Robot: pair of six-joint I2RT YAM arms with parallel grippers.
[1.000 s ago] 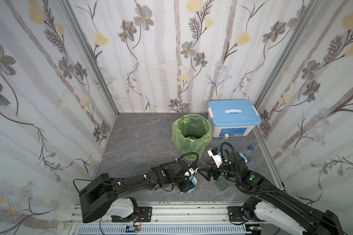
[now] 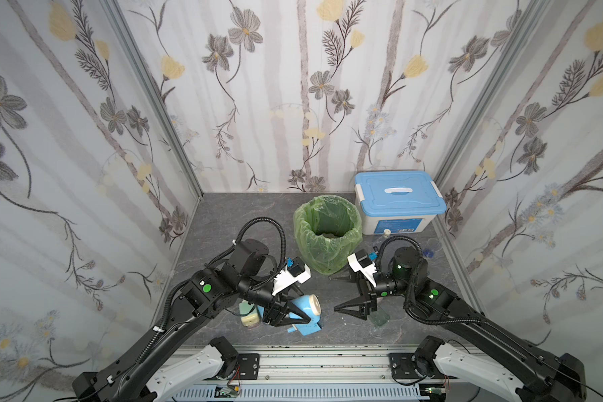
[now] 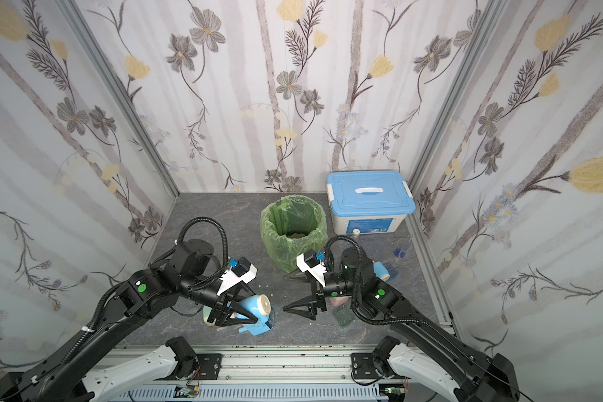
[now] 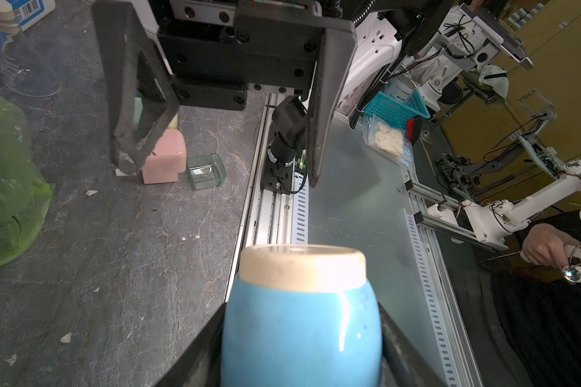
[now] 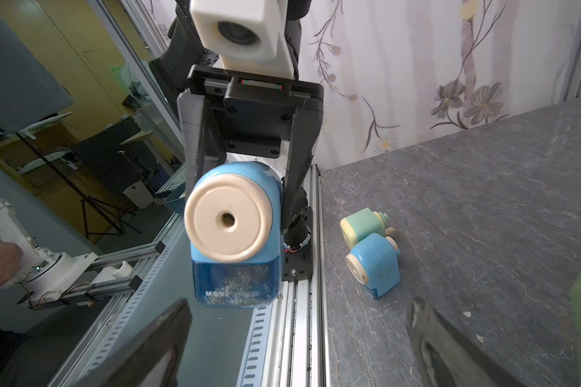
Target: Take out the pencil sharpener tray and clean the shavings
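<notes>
My left gripper (image 2: 289,315) is shut on a blue sharpener (image 5: 271,193) with a cream front. Its clear tray (image 5: 232,283) holds shavings. My right gripper (image 2: 347,308) stands open to the right of it, facing it, with nothing between its fingers. A second blue sharpener (image 5: 375,264) and a green one (image 5: 364,225) stand on the table at the left. At the right lie a pink sharpener (image 4: 164,161) and a clear empty-looking tray (image 4: 206,171).
A bin with a green liner (image 2: 325,248) stands at the centre back. A lidded storage box (image 2: 398,194) is at the back right, a bottle (image 4: 25,64) before it. The back left table (image 2: 227,207) is clear.
My left gripper has risen from low over the table with the blue sharpener in it, moving slightly left. The right gripper has shifted slightly left.
</notes>
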